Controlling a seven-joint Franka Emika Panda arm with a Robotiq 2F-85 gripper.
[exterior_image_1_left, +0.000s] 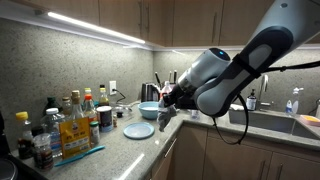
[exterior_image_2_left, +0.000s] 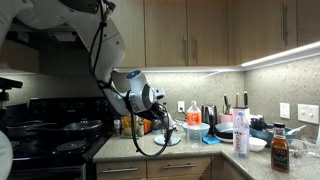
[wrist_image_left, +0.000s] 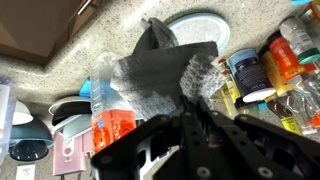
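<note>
A grey and white cloth (wrist_image_left: 160, 72) hangs bunched from my gripper, which is shut on it. In the wrist view the cloth spreads out above the fingers and overlaps part of a pale round plate (wrist_image_left: 207, 29). From exterior view 1, the gripper (exterior_image_1_left: 172, 98) is held above the counter, to the right of the plate (exterior_image_1_left: 139, 130); the cloth shows only as a small grey-white shape there. The exact grip point on the cloth is hard to make out.
Several bottles and jars (exterior_image_1_left: 75, 132) line the counter's left side by the wall. A blue bowl (exterior_image_1_left: 150, 109) stands behind the plate. A clear bottle with a red label (wrist_image_left: 112, 120) is close to the cloth. The sink (exterior_image_1_left: 265, 122) lies right; bare counter (exterior_image_1_left: 122, 158) shows in front of the plate.
</note>
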